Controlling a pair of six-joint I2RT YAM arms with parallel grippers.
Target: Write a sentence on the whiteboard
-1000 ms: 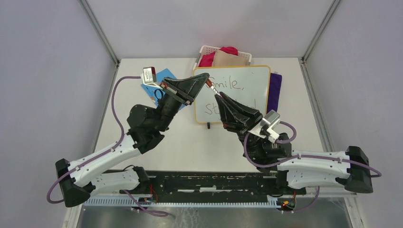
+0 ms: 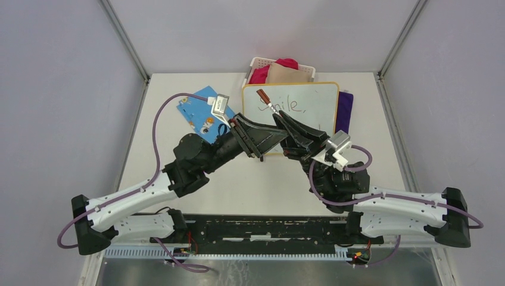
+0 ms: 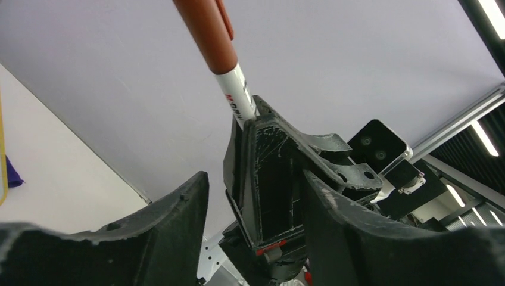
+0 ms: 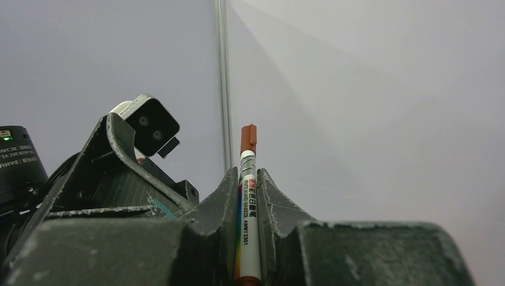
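Observation:
The whiteboard [image 2: 315, 98] with a yellow frame lies on the table; "mile," shows in brown, the rest of its writing mostly covered by the arms. My right gripper is shut on a white marker [image 4: 249, 220] whose brown end [image 2: 263, 96] points up and out past the fingertips. My left gripper stands open, its fingers [image 3: 184, 208] apart and nothing gripped. In the left wrist view, the right gripper's fingers [image 3: 271, 179] appear beyond that gap, with the marker rising above them. From above, the two grippers overlap over the board's lower part.
Behind the board stands a white basket [image 2: 258, 61] with red and tan cloth. A purple cloth [image 2: 344, 111] lies right of the board, a blue sheet [image 2: 199, 113] to its left. The table's front is clear beneath the arms.
My left gripper has moved right and down in the top view, from the marker's brown end to the right gripper's fingers. The brown end is now uncovered. The right arm has shifted slightly.

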